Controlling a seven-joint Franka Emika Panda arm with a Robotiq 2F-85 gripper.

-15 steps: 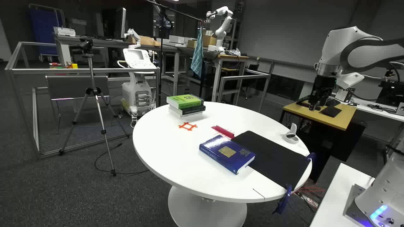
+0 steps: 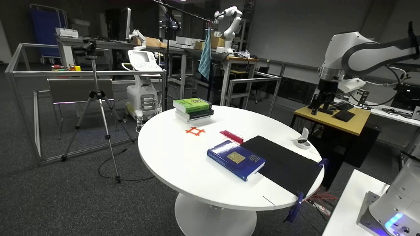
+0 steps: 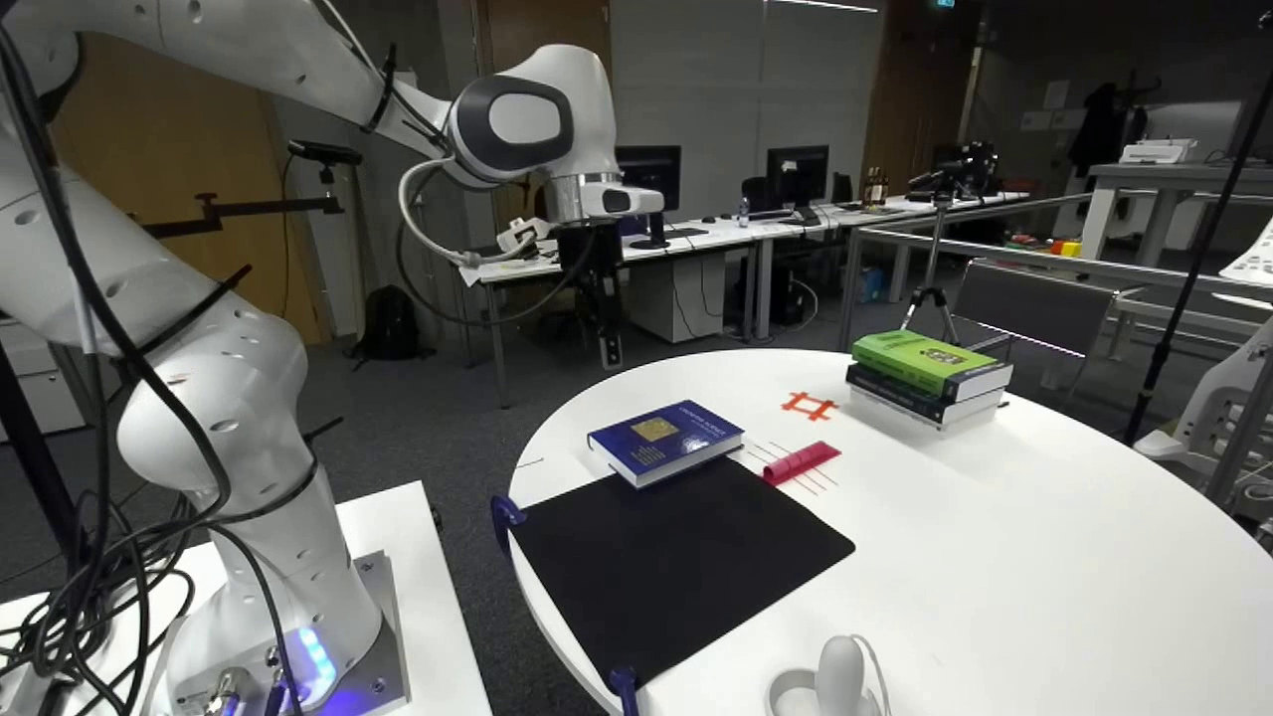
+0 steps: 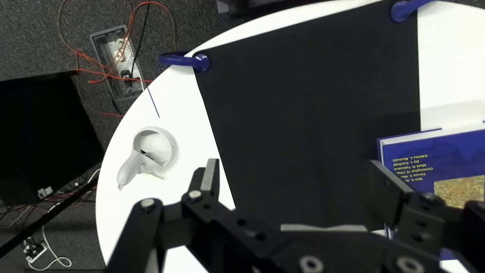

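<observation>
My gripper is open, its two fingers wide apart with nothing between them. It hangs high above the table, over the black mat (image 4: 313,104) in the wrist view. A blue hardcover book (image 2: 236,158) lies flat, partly on the mat's edge and partly on the white table (image 2: 173,157). In the wrist view the right finger covers part of the blue book (image 4: 454,157). A stack of books (image 3: 928,380), green on top with black and white ones below, stands farther across the table.
A red strip (image 3: 802,461) and an orange tape square (image 3: 811,406) mark the table. A white controller (image 2: 303,139) rests near the edge. Blue clamps (image 4: 202,62) hold the mat at the rim. Much of the tabletop is clear.
In exterior view 1 the arm and gripper have moved left, toward the table, and the gripper has tilted slightly. The books and other table items have not moved.
</observation>
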